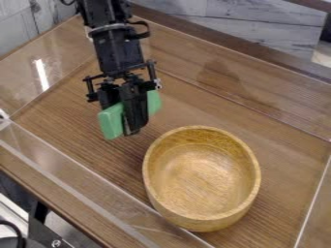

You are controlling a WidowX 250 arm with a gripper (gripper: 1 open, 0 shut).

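My black gripper [127, 97] hangs from the top left of the camera view, shut on a green object [114, 121] that is held above the wooden table, left of a round yellow bowl [200, 179]. The object's middle is partly hidden behind the dark fingers.
The table [233, 77] is clear behind and to the right of the bowl. A pale wall runs along the back. Along the left and lower-left edge are a light strip and some dark items, too cropped to identify.
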